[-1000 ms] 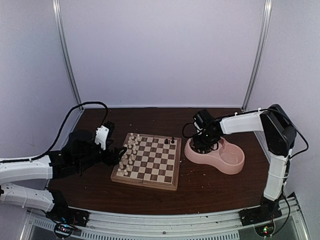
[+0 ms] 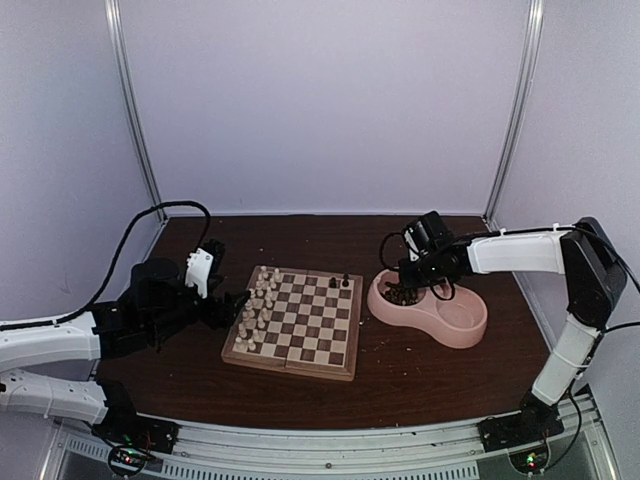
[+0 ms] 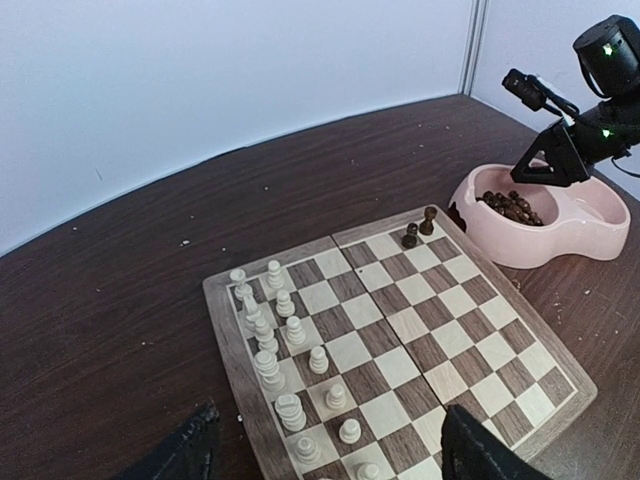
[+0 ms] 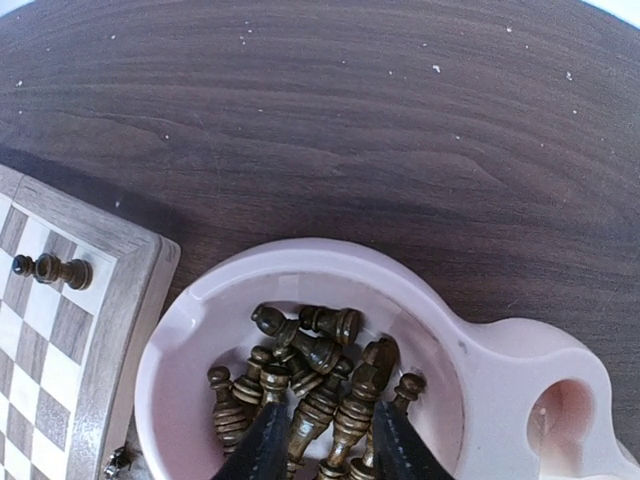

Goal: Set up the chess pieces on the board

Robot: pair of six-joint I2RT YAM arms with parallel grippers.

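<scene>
The chess board (image 2: 310, 322) lies flat, white pieces (image 3: 268, 370) standing in two rows along its left side. Two dark pieces stand at its far right corner. Several more dark pieces (image 4: 350, 415) lie jumbled in the round hollow of a pink bowl (image 2: 410, 316). Over that hollow is my right gripper, its fingers (image 4: 262, 445) apart; the pieces seen between them appear to lie in the bowl, none clearly held. My left gripper (image 2: 238, 308) is open by the board's left edge, holding nothing.
The pink bowl's second hollow (image 2: 460, 310) looks empty. A small dark shiny thing (image 4: 118, 461) sits at the board's right side, close to the bowl. Bare dark table (image 2: 300, 240) stretches behind the board.
In the top view, my right gripper has shifted right and slightly up over the bowl. The left arm moved only slightly, and the pieces on the board look unchanged.
</scene>
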